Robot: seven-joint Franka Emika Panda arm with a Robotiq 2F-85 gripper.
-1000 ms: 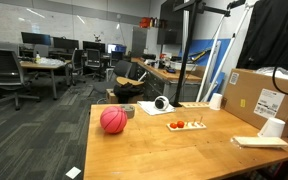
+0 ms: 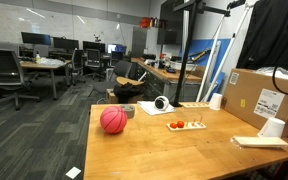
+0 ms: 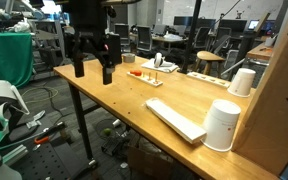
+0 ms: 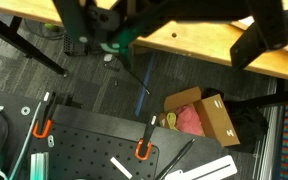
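My gripper (image 3: 94,73) hangs over the near edge of the wooden table (image 3: 114,90) with its two dark fingers spread apart. In the wrist view nothing shows between the gripper's (image 4: 179,42) blurred fingers; the table's edge and the floor lie beneath. A pinkish-red ball (image 2: 113,120) rests at the table's left side. A small pale board with red balls (image 2: 186,125) lies near the middle, well apart from the gripper. At the right end, a long white block (image 3: 176,119) lies beside an upside-down white cup (image 3: 222,125).
Behind the small board is a white ring-shaped item (image 2: 162,102). A cardboard box stands along the right edge, near another white cup (image 3: 242,82). Below the table, the wrist view has an open carton (image 4: 219,121) and a black perforated surface with tools. The front tabletop is clear.
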